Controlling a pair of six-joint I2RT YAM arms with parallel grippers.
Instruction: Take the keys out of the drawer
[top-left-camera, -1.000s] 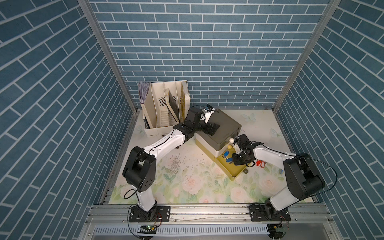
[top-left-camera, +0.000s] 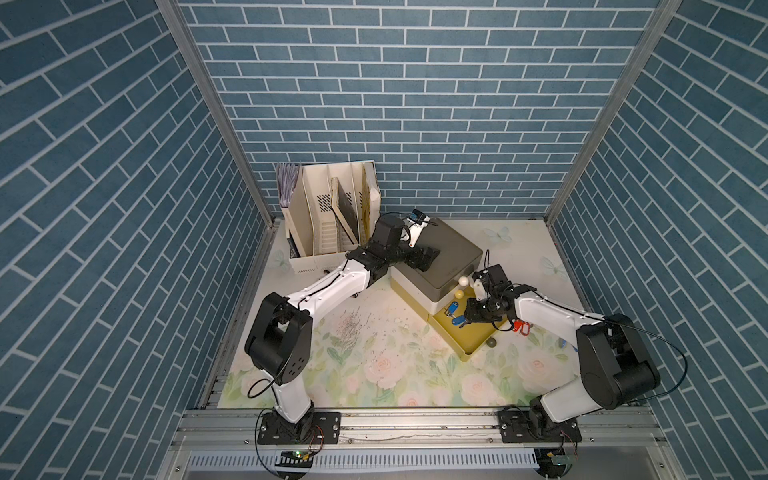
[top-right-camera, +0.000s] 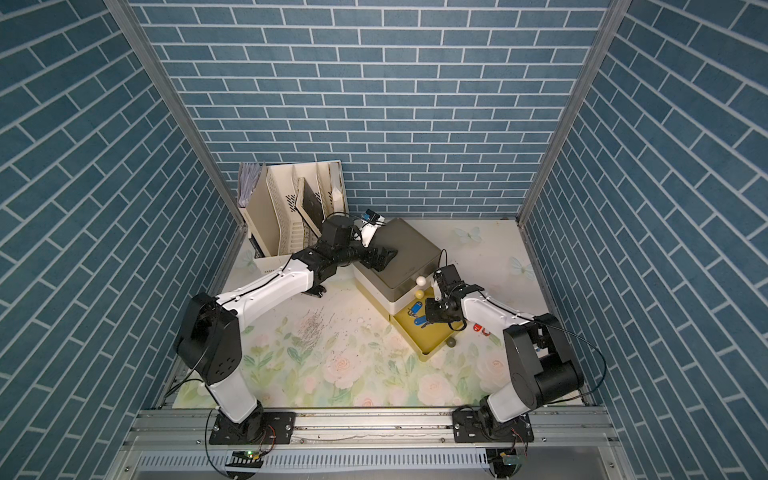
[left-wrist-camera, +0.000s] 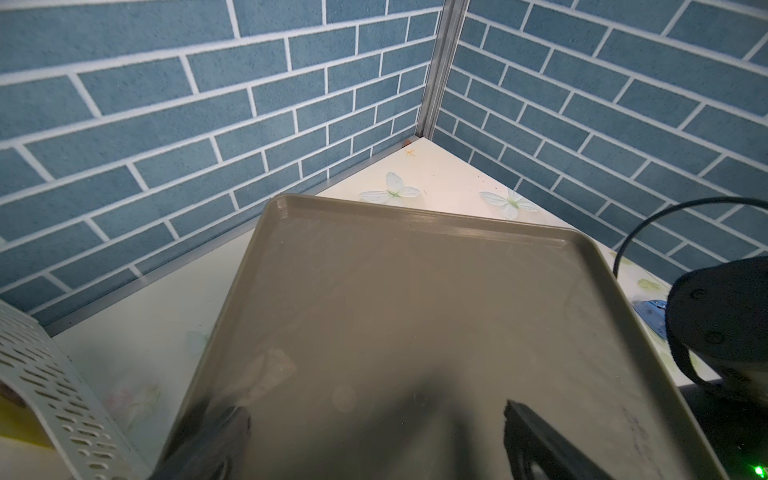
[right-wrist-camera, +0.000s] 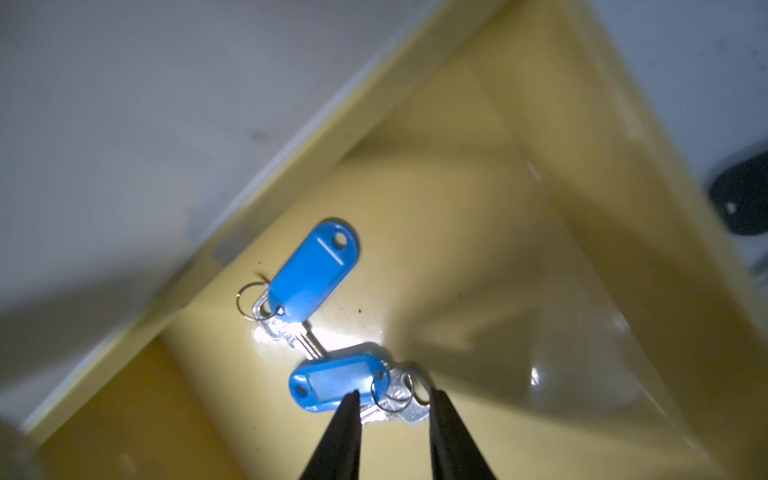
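Note:
The yellow drawer (top-left-camera: 468, 344) is pulled out of the box with the grey top (top-left-camera: 444, 248). Two sets of keys with blue tags (right-wrist-camera: 313, 268) (right-wrist-camera: 336, 380) lie on its floor, close together toward the inner side. My right gripper hangs open over the drawer, fingertips at the lower key set, with nothing seen held between them. My left gripper stands open above the grey top, its fingers far apart and empty.
A cream file organiser (top-left-camera: 320, 256) stands at the back left. A red object (top-left-camera: 520, 328) and a dark round piece (top-left-camera: 491, 341) lie right of the drawer. The front left of the table is mostly clear.
Over the last second my right arm has shifted slightly toward the back and right, with small movements of its elbow. My left arm and the drawer have not moved.

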